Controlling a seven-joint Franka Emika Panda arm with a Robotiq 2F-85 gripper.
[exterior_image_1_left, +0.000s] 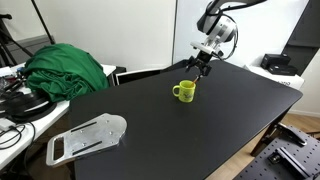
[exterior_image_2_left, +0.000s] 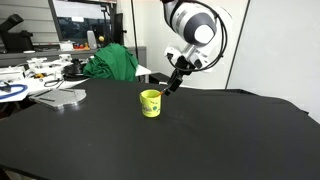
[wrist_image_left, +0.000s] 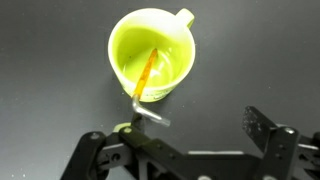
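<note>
A yellow-green mug (exterior_image_1_left: 186, 91) stands upright on the dark table, and from above its open mouth shows in the wrist view. An orange stick-like thing with a bent grey end (wrist_image_left: 150, 116) leans in the mug (wrist_image_left: 152, 52), the grey end jutting over the rim. My gripper is open, its two dark fingers wide apart with nothing held between them. The bent end lies nearer the left finger; whether they touch I cannot tell. In the second exterior view, the gripper (exterior_image_2_left: 177, 80) hangs above and just right of the mug (exterior_image_2_left: 150, 103).
A silver metal plate with a handle (exterior_image_1_left: 87, 138) lies at the table's near left. Green cloth (exterior_image_1_left: 67, 72) is heaped beyond the left edge. Open table (exterior_image_1_left: 215, 125) stretches in front and to the right of the mug.
</note>
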